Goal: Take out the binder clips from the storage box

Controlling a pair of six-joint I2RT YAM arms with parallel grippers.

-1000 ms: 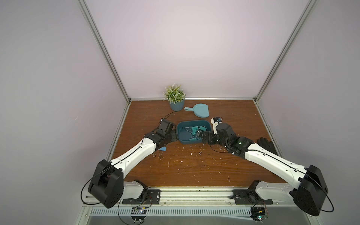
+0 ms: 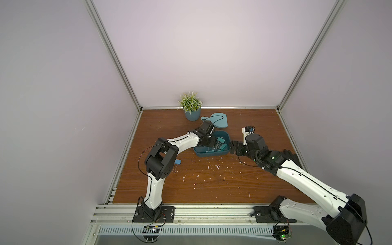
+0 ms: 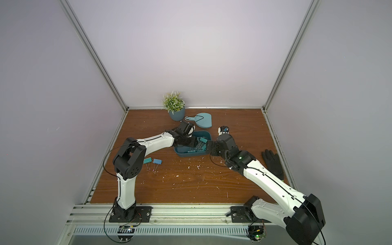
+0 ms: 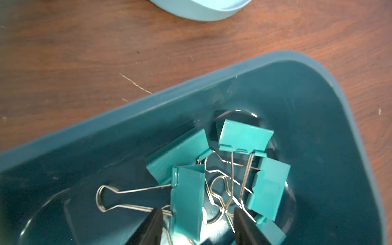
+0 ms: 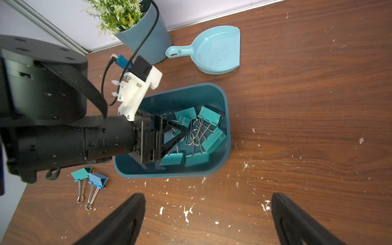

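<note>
Several teal binder clips (image 4: 265,185) with silver wire handles lie in the dark teal storage box (image 5: 225,122), mostly toward its right end. My left gripper is down in the box, fingers apart around a teal clip (image 4: 187,200), with no grip on it visible. Out to the right of the box, my right gripper hangs open over the table with nothing between its fingers. Two clips, one teal (image 5: 81,173) and one blue (image 5: 98,179), lie on the table at the box's left front.
A potted plant (image 3: 176,113) and a light blue dustpan (image 3: 203,119) stand behind the box. A black glove (image 3: 272,163) lies at the right edge. The table in front of the box is bare apart from these two clips and scattered scraps.
My left arm has swung from left of the box forward and right, over and into it. My right arm has moved a little to the right, away from the box.
</note>
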